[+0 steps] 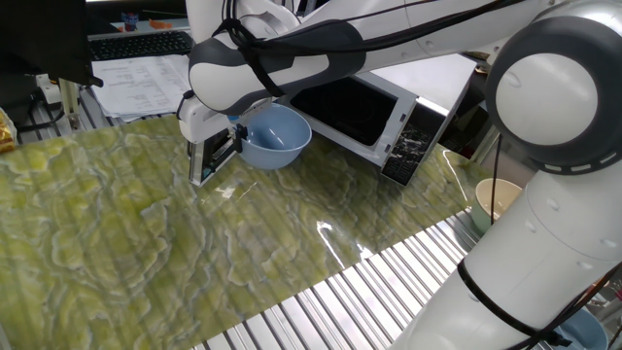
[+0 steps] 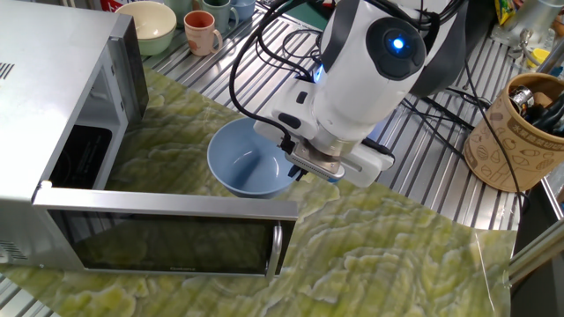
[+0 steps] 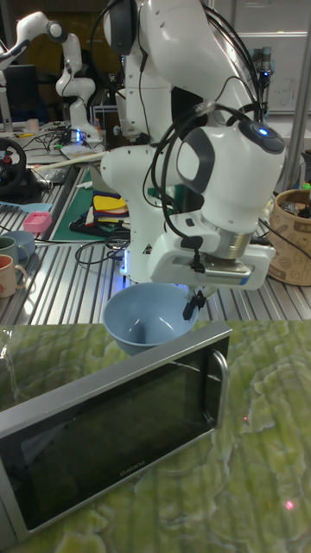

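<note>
A light blue bowl (image 1: pixel 276 138) appears upright near the open front of the microwave (image 2: pixel 53 106). The microwave door (image 2: pixel 167 238) is swung wide open, and its frame stands in front of the bowl (image 3: pixel 138 318) in the third view. My gripper (image 3: pixel 195 302) reaches down to the bowl's rim on the side away from the microwave. Its dark fingertips (image 3: pixel 189 308) look close together at that rim. Whether they pinch the rim or only sit beside it cannot be made out. In the second view the hand hides most of the fingers beside the bowl (image 2: pixel 238 150).
A green marbled mat (image 1: pixel 107 233) covers much of the table, with wide clear room. A cream bowl (image 2: pixel 150 26) and a pink mug (image 2: pixel 202 33) stand beyond the microwave. A brown utensil container (image 2: pixel 507 141) is on the arm's other side.
</note>
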